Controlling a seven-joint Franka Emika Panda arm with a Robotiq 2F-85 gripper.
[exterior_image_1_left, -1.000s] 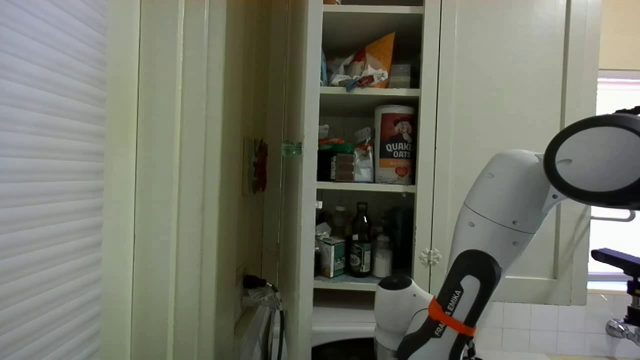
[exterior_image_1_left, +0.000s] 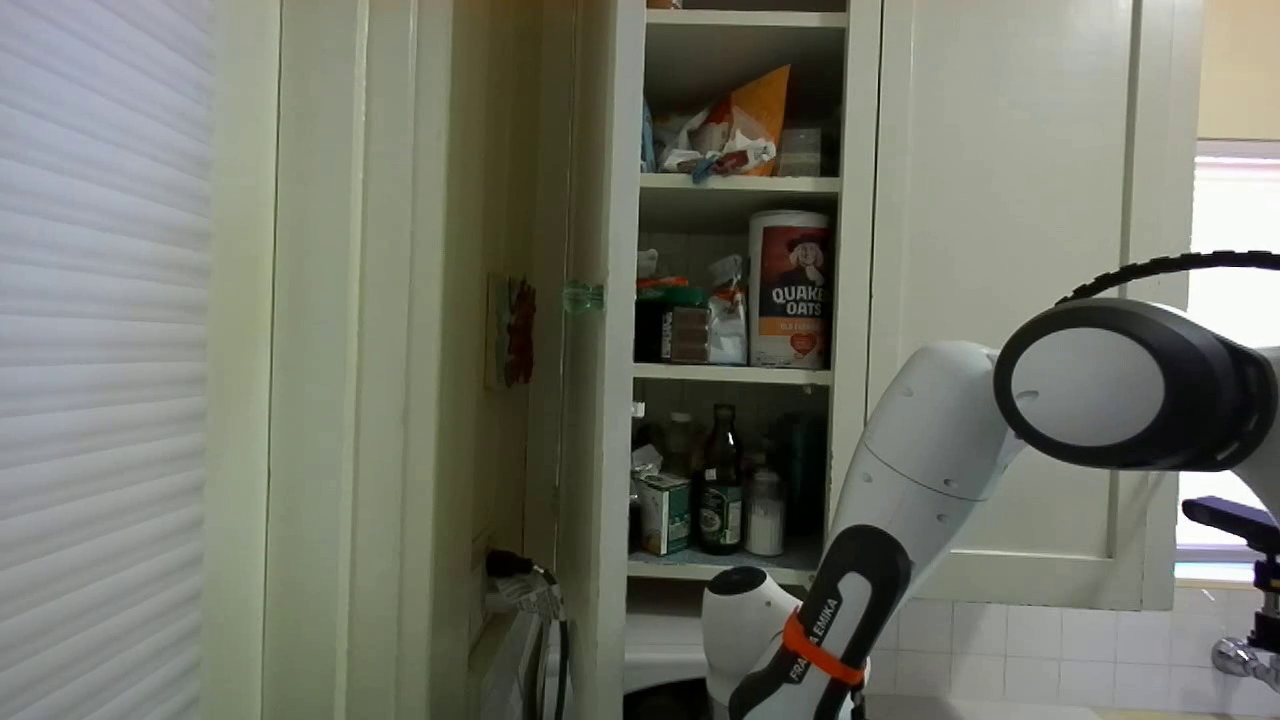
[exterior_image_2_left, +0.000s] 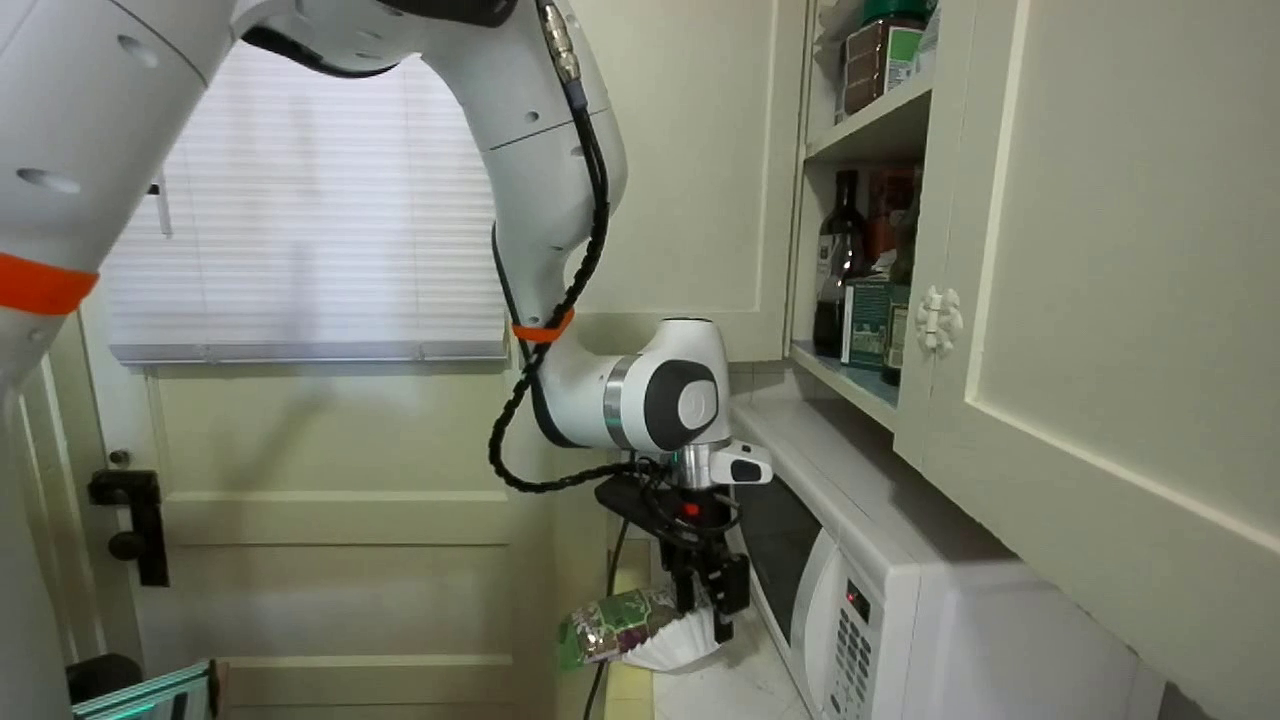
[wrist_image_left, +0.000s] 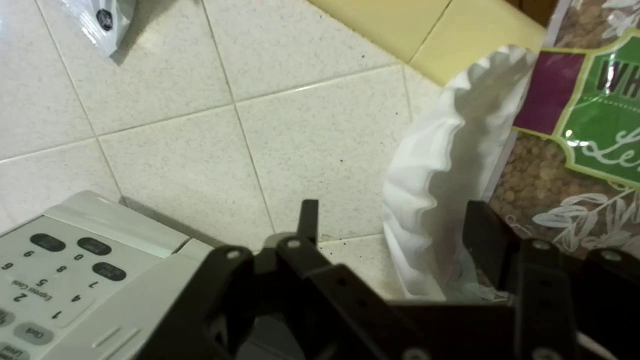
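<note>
Low over the counter, my gripper is open, its fingers spread well apart. A white fluted paper piece (wrist_image_left: 417, 192), like a coffee filter, shows in the gap nearer the right finger (wrist_image_left: 481, 240). Bare tile shows by the left finger (wrist_image_left: 309, 219). Against the paper, at the right of the wrist view, lies a clear bag of lentils (wrist_image_left: 534, 174) with a green and purple label. In exterior view 2 the bag (exterior_image_2_left: 618, 624) extends left from below the gripper (exterior_image_2_left: 704, 610), by the counter's edge. Whether the right finger touches bag or paper, I cannot tell.
The microwave (exterior_image_2_left: 912, 564) stands close beside the gripper. A silver packet (wrist_image_left: 111, 24) lies on the tiles. Above, an open cabinet holds an oats canister (exterior_image_1_left: 789, 288), a dark bottle (exterior_image_1_left: 721, 486) and other goods. Its open door (exterior_image_2_left: 1116, 300) overhangs the microwave.
In exterior view 1 my arm has shifted left and its wrist sits slightly lower. The cabinet's contents look unchanged.
</note>
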